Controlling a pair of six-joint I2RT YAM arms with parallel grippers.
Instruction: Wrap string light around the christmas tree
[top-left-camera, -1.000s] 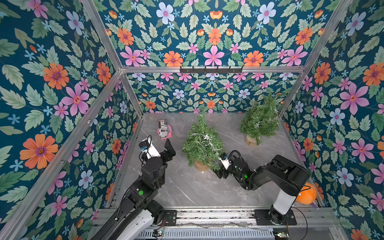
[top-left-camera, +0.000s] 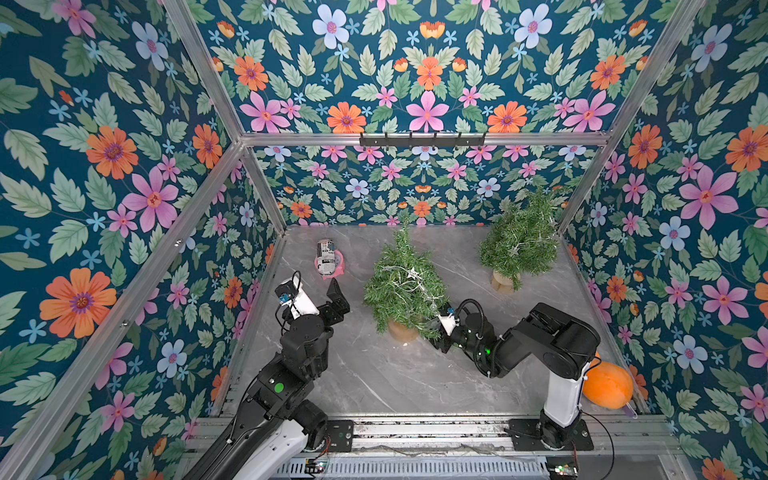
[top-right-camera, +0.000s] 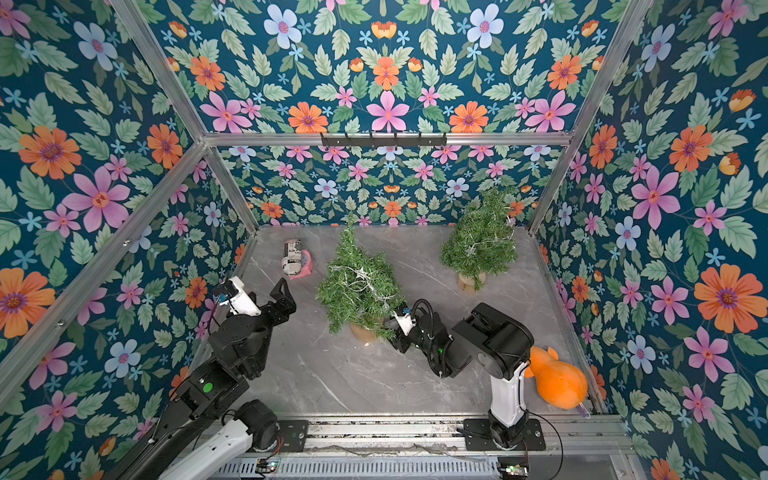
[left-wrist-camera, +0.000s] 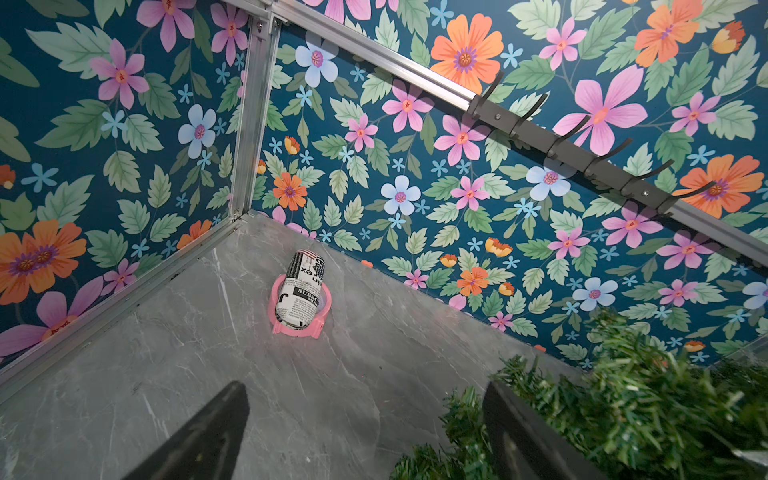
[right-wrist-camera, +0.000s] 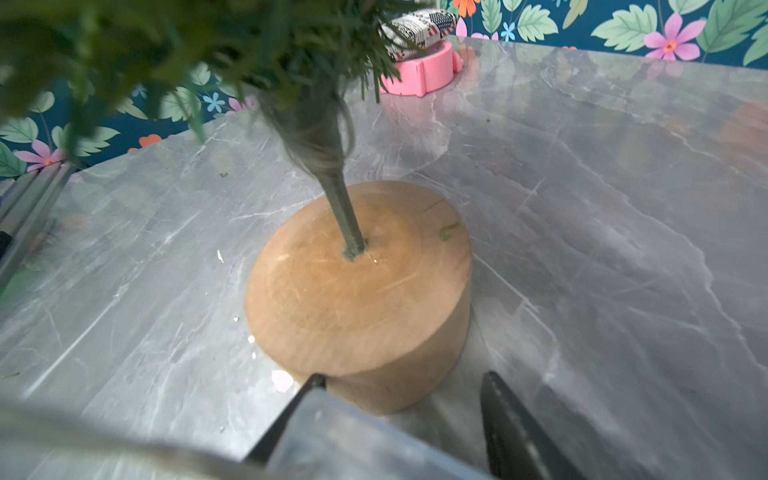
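The middle Christmas tree (top-left-camera: 400, 284), strung with pale string light (top-right-camera: 360, 276), stands on a wooden base (right-wrist-camera: 360, 304). My right gripper (top-left-camera: 440, 340) is low at its right front. In the right wrist view a pale translucent piece (right-wrist-camera: 360, 440) lies between its fingers, which seem shut on it; whether it belongs to the string light I cannot tell. My left gripper (top-left-camera: 337, 294) hangs left of the tree, fingers apart and empty, with foliage beside its right finger in the left wrist view.
A second tree (top-left-camera: 516, 240) stands back right. A pink object with a newsprint-patterned roll (left-wrist-camera: 297, 296) sits back left. An orange round object (top-left-camera: 608, 388) lies front right by the right arm's base. The front middle of the table is fairly clear.
The right arm's elbow has shifted left, with its gripper staying beside the tree's base. The left gripper has moved slightly left.
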